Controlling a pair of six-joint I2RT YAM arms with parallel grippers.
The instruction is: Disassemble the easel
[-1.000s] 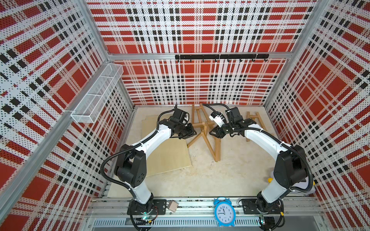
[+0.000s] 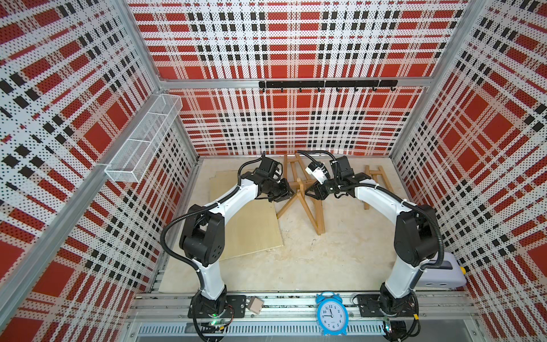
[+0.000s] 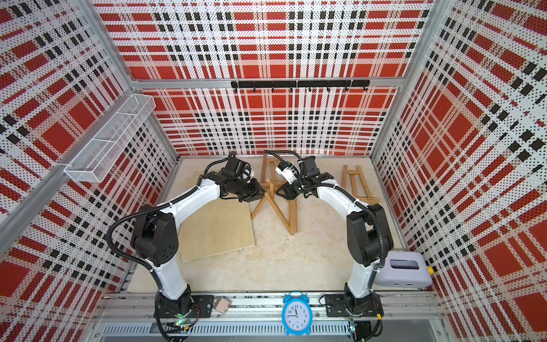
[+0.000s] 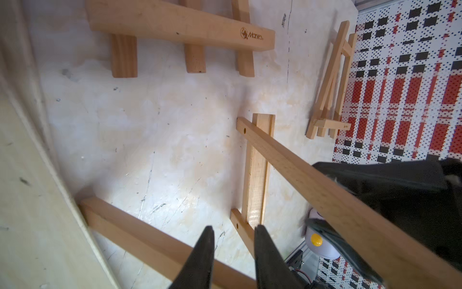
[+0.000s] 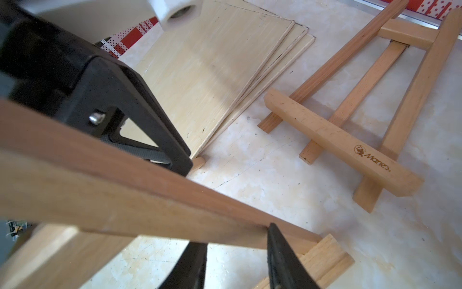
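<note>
Between my two arms stands the wooden easel [image 2: 309, 213], its legs spread and its top near both grippers. My left gripper [image 2: 291, 194] is at the left of that top, part open. In the left wrist view, one easel leg [image 4: 144, 240] runs behind the left fingertips [image 4: 208, 236], and a long bar slants past at the right. My right gripper [image 2: 316, 193] stays part open on the other side. In the right wrist view, a blurred easel bar [image 5: 202, 207] passes between the right gripper's fingers, hiding the left fingertip.
A second easel [image 5: 336, 125] lies flat behind, and another [image 2: 376, 176] rests at the back right. Flat wooden boards [image 2: 250, 228] cover the left of the table. Free table shows in front and at the right.
The left gripper has shifted right towards the easel's top, and the right gripper slightly left. The easel's front foot has moved back a little. Both arms have leaned inward.
</note>
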